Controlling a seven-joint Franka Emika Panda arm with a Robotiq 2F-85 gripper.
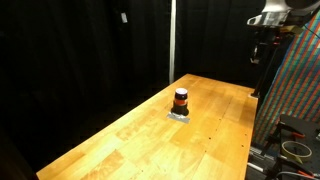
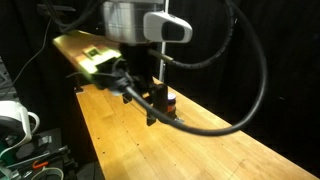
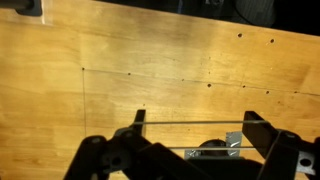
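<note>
A dark jar-like object with an orange-red band and a pale top stands upright on the wooden table. At its base lies a silvery strip. My gripper is high above the table's right side, well apart from the jar. In the wrist view, the gripper is open, its dark fingers spread wide, with thin pale lines crossing between them. Part of the dark jar and the silvery strip show low in that view. In exterior view 2, the arm partly hides the jar.
Most of the tabletop is bare, with small dark holes. Black curtains hang behind it. A loose black cable loops from the arm. Off the table's right edge lies a roll of tape among cables and equipment.
</note>
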